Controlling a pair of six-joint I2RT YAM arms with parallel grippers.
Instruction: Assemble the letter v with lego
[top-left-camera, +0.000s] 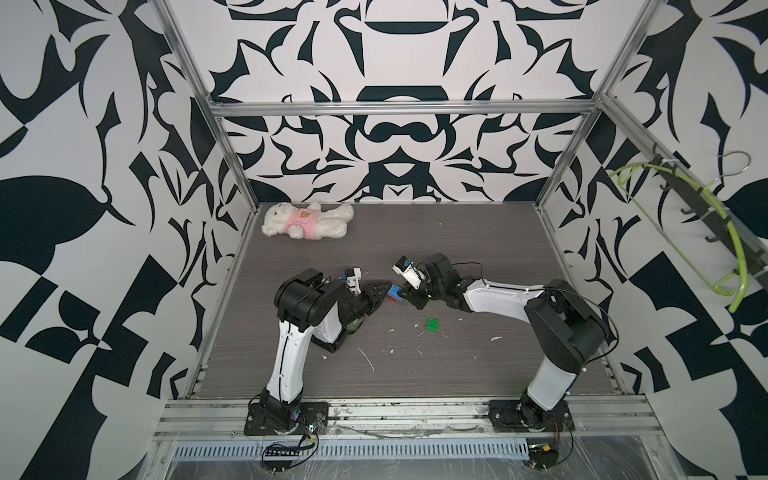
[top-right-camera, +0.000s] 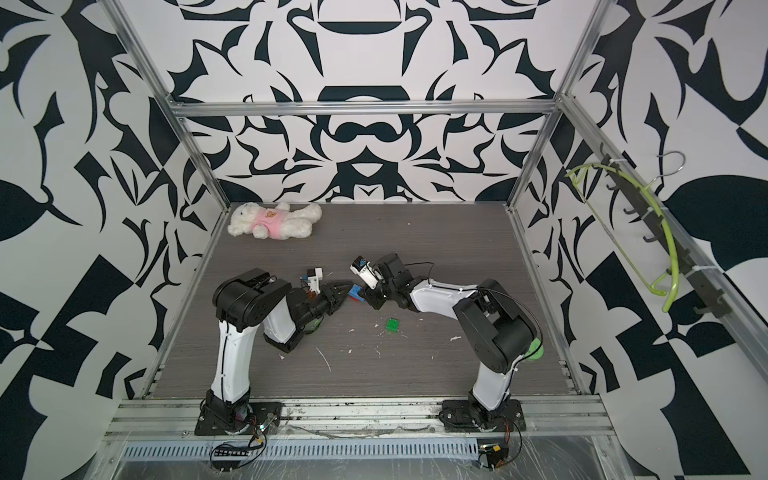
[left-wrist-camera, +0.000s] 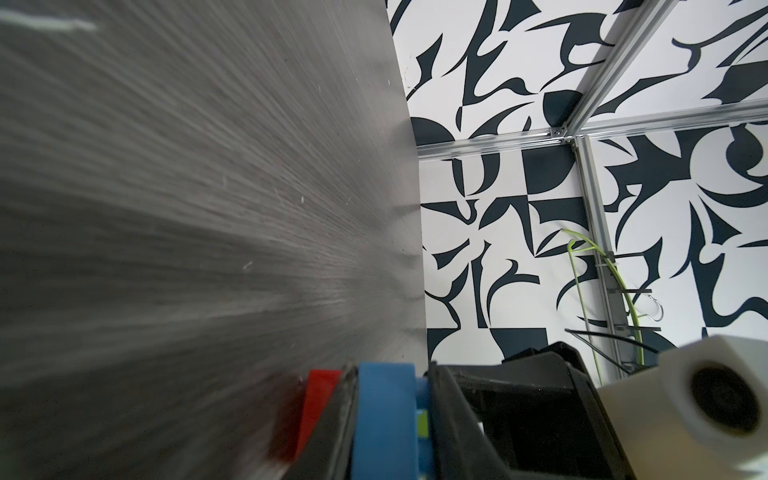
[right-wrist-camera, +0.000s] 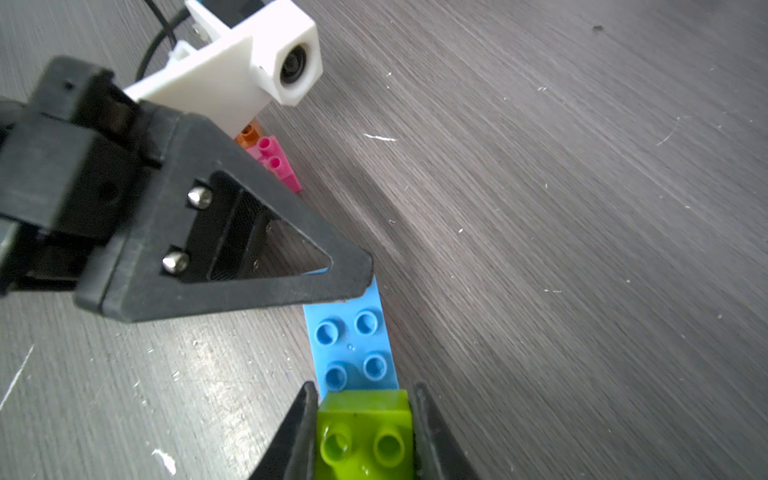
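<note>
My left gripper is shut on a blue brick; its long studded face shows in the right wrist view (right-wrist-camera: 352, 344). My right gripper is shut on a lime green brick (right-wrist-camera: 364, 440), which meets the near end of the blue one; whether they are joined I cannot tell. A red piece (left-wrist-camera: 320, 400) shows beside the blue brick in the left wrist view. The two grippers face each other at the middle of the table.
A pink brick (right-wrist-camera: 276, 164) and an orange brick (right-wrist-camera: 245, 136) lie behind the left gripper. A green brick (top-left-camera: 433, 325) lies in front of the right gripper. A teddy bear (top-left-camera: 308, 221) lies at the back left. The back right is clear.
</note>
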